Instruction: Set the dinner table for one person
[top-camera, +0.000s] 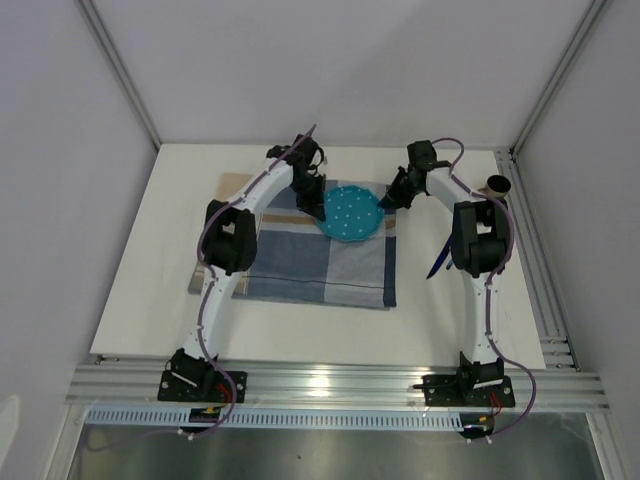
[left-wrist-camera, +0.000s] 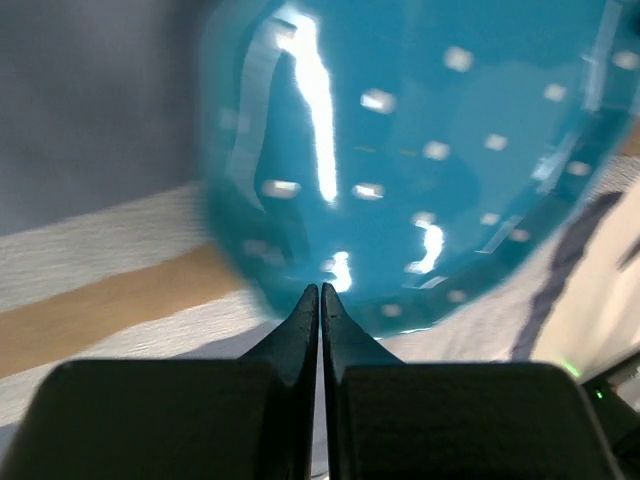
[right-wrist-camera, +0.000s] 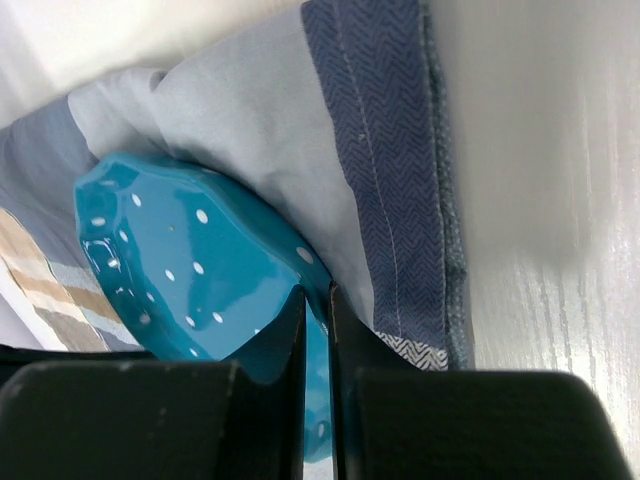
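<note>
A teal dotted plate (top-camera: 349, 213) lies on a striped grey, blue and tan placemat (top-camera: 318, 270) in the upper middle of the table. My left gripper (top-camera: 316, 210) is at the plate's left side, shut, with nothing seen between its fingertips in the left wrist view. My right gripper is shut on the plate's right rim, at the top corner of the placemat near its dark border.
A brown mug (top-camera: 497, 186) stands at the far right, partly behind the right arm. Blue cutlery (top-camera: 436, 262) lies right of the placemat, partly hidden by that arm. The table's left part is clear.
</note>
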